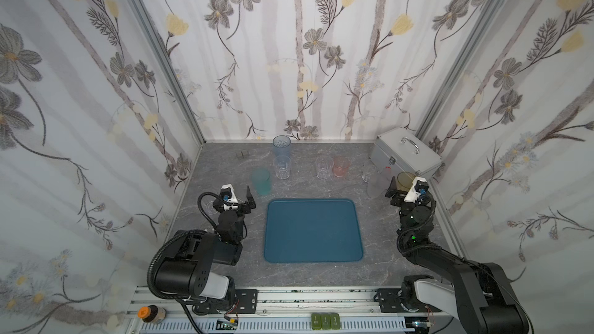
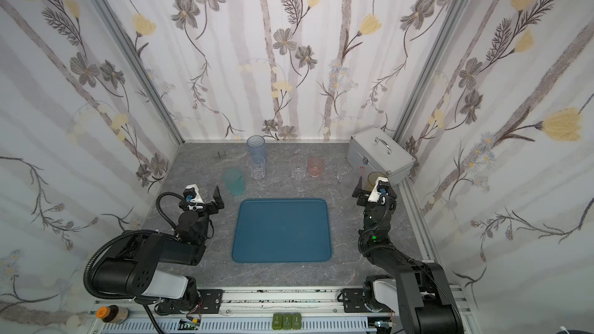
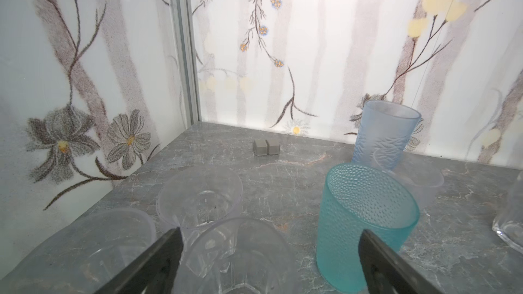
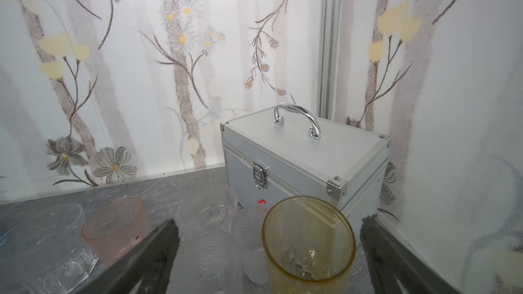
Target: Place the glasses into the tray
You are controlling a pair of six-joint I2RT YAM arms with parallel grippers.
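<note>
The blue tray (image 1: 313, 230) lies flat and empty between my arms. Behind it stand a teal glass (image 1: 261, 181), a tall blue glass (image 1: 282, 146), a clear glass (image 1: 282, 167), another clear glass (image 1: 323, 167) and a pink glass (image 1: 341, 166). My left gripper is open, with a clear glass (image 3: 239, 261) in view between its fingers and the teal glass towards the right one; neither is gripped. My right gripper is open too, facing an amber glass (image 4: 309, 239) and textured clear glasses (image 4: 204, 261). The left gripper partly hides its near glasses from above.
A silver case (image 4: 305, 147) stands in the back right corner, behind the amber glass. Two small grey blocks (image 3: 266, 147) sit at the back left. Bare tabletop (image 1: 375, 235) shows on the tray's right side.
</note>
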